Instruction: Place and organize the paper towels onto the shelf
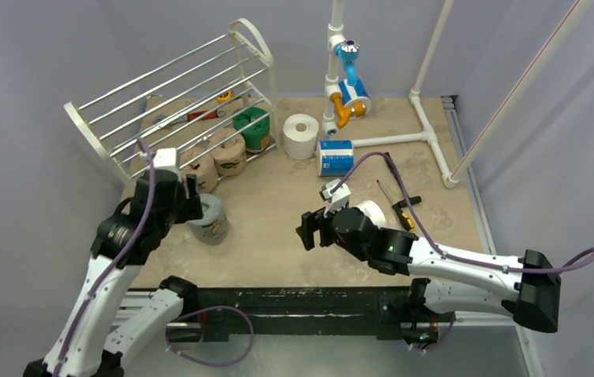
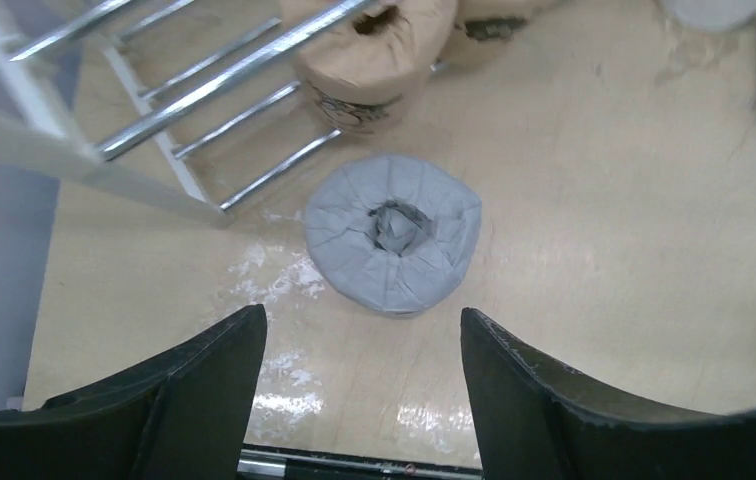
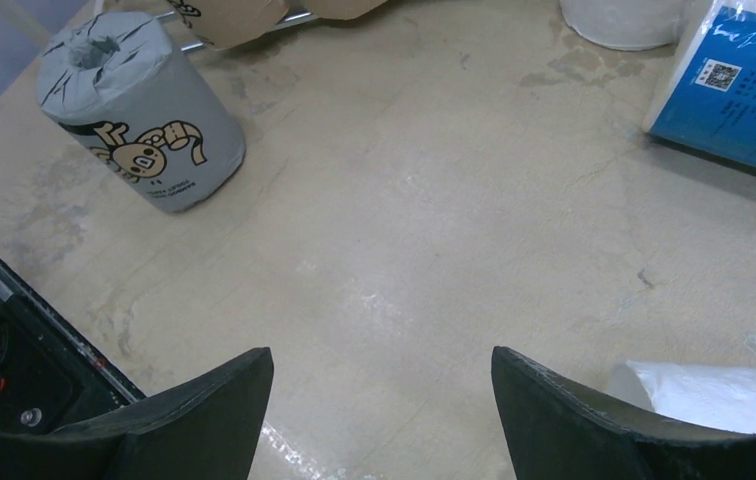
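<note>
A grey-wrapped paper roll stands upright on the table in front of the shelf's left part. My left gripper is above it, its fingers apart with nothing between them; the roll's top is clear of them. Two brown rolls and a green roll stand in a row on the bottom bars of the white rack shelf. Over bare table, my right gripper is open and empty. In the right wrist view the grey roll shows its printed side.
A white roll and a blue-white pack stand right of the shelf. Another white roll lies partly behind the right arm. A screwdriver and white pipes occupy the right side. Mid-table is clear.
</note>
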